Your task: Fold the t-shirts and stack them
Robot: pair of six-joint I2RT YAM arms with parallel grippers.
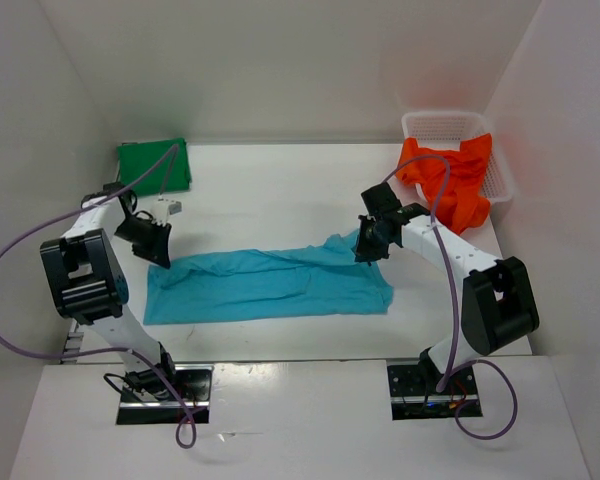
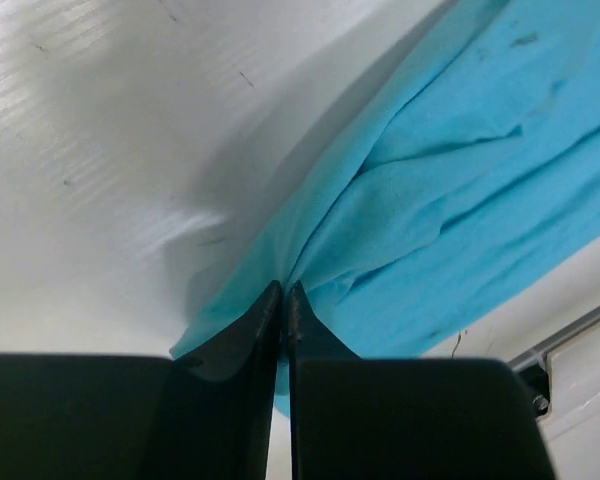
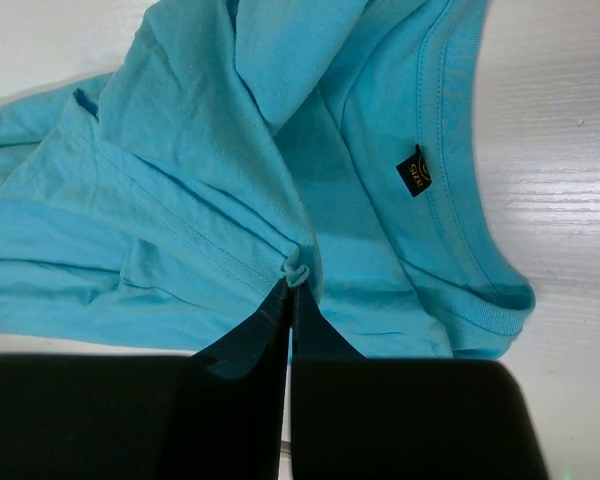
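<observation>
A cyan t-shirt (image 1: 260, 290) lies stretched across the front of the table, its top edge folded and rumpled. At its left end my left gripper (image 1: 163, 262) points down, fingertips (image 2: 272, 305) close together at the folded edge in the left wrist view; whether cloth is between them is unclear. At the right end my right gripper (image 1: 363, 258) is shut at a fold of the shirt, where a small tuft (image 3: 296, 273) of cloth shows at the tips. A black label (image 3: 414, 170) shows on the collar side.
A folded green shirt (image 1: 145, 163) lies at the back left. A white basket (image 1: 435, 127) with orange cloth (image 1: 460, 190) stands at the back right. The table is clear at the back middle.
</observation>
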